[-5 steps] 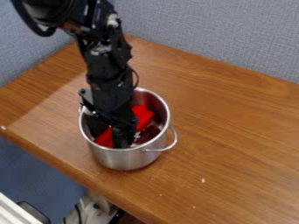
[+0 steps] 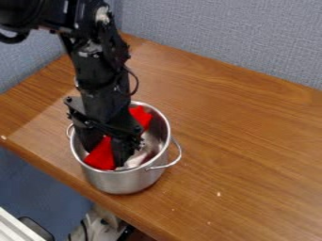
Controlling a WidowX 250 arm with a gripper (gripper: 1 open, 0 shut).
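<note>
A steel pot (image 2: 126, 179) with side handles stands near the front-left edge of the wooden table. Red items (image 2: 101, 155) lie inside it, along with something pale at its right. My black gripper (image 2: 107, 136) is down inside the pot's left part, over the red items. Its fingers are dark and partly hidden, so I cannot tell what is between them.
The wooden table (image 2: 239, 132) is clear to the right and behind the pot. Its near-left edge drops to a blue floor with a white object at the bottom left. Grey walls border the back.
The gripper and arm have moved left, and the pot has shifted a little left with them. More of the pale item inside the pot now shows.
</note>
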